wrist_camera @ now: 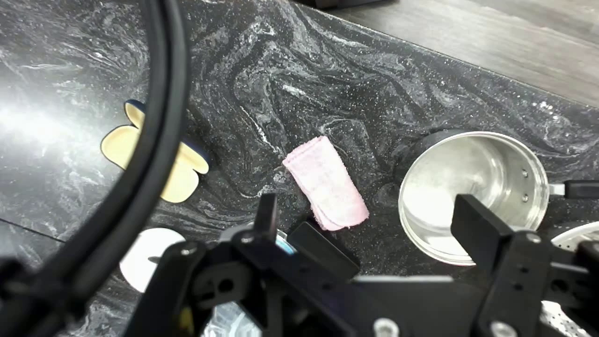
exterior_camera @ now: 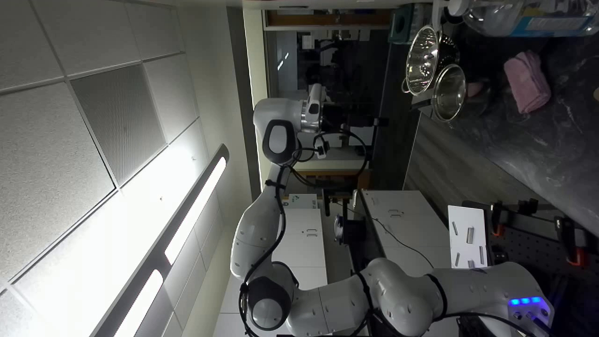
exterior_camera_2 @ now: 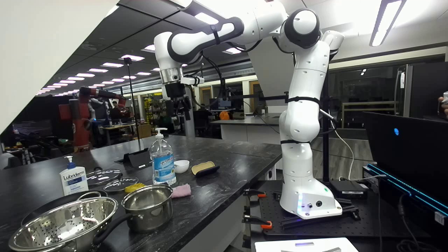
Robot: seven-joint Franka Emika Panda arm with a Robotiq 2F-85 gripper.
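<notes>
My gripper stands open high above the dark counter, with nothing between its fingers. Below it in the wrist view lies a folded pink cloth (wrist_camera: pixel 325 182). To the cloth's right is a steel pot (wrist_camera: pixel 471 168), empty inside and partly covered by one finger (wrist_camera: pixel 477 227). An open glasses case (wrist_camera: pixel 179 179) with a tan lining sits to the left, crossed by a cable. Part of a white bowl (wrist_camera: pixel 147 252) shows below the case. In exterior view 2 the gripper (exterior_camera_2: pixel 183 114) hangs well above the clear pump bottle (exterior_camera_2: pixel 163 161).
A steel colander (exterior_camera_2: pixel 63 222) stands beside the pot (exterior_camera_2: pixel 149 205). Glass lids (exterior_camera_2: pixel 103 176), a yellow item (exterior_camera_2: pixel 134 187) and a lotion bottle (exterior_camera_2: pixel 74 178) are farther back. The counter between the cloth and its long edge is bare in the wrist view.
</notes>
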